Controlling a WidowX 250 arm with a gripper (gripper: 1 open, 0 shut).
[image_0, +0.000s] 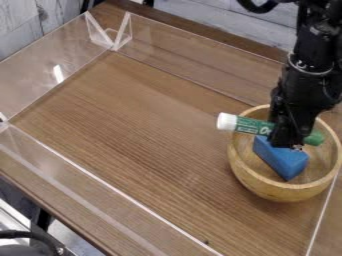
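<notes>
The black arm comes down from the top right, and its gripper is over a wooden bowl at the right of the camera view. A green and white cylinder lies slanted across the gripper's position, above the bowl's left part. Whether the fingers are closed on it is hard to make out. A blue block lies inside the bowl, below the cylinder.
The wooden table is bare to the left and front of the bowl. Clear plastic barriers run along its left edge, and dark cables show at the lower left.
</notes>
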